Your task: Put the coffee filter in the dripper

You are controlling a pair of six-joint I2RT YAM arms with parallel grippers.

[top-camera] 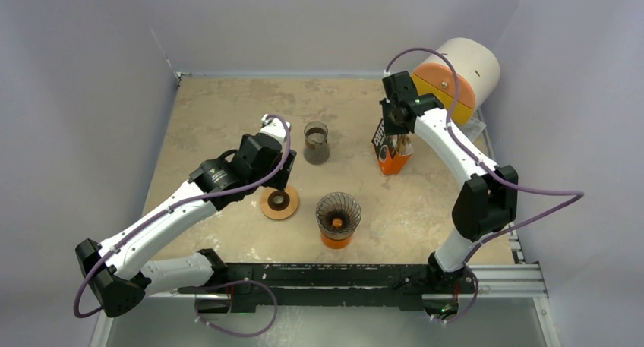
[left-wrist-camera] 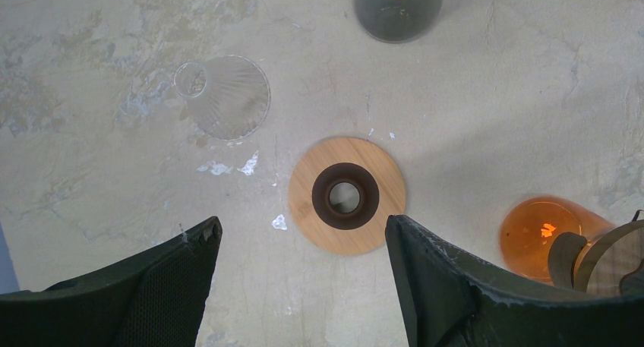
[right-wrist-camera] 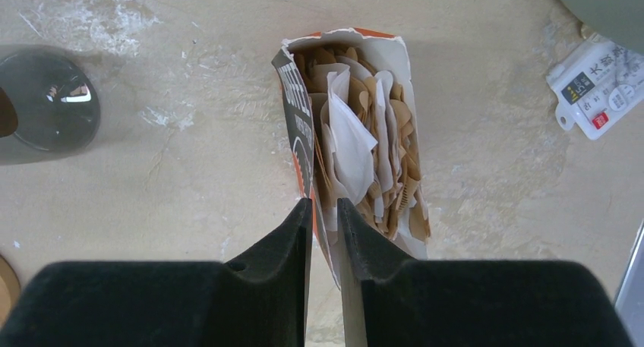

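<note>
The dripper [top-camera: 338, 210], ribbed dark glass on an orange base, stands at the front middle. The box of coffee filters [top-camera: 391, 157], orange and black, stands at right; from above, brown and white filters [right-wrist-camera: 353, 153] fill it upright. My right gripper hangs over the box near its left wall, fingers a narrow gap apart; whether anything is between them is unclear. My left gripper is open and empty above the wooden disc [left-wrist-camera: 383, 187] with a dark centre.
A glass carafe [top-camera: 317, 153] stands at centre back. A clear glass piece [left-wrist-camera: 235, 96] lies near the disc in the left wrist view. A white drum [top-camera: 471, 74] fills the back right corner. Side walls bound the table.
</note>
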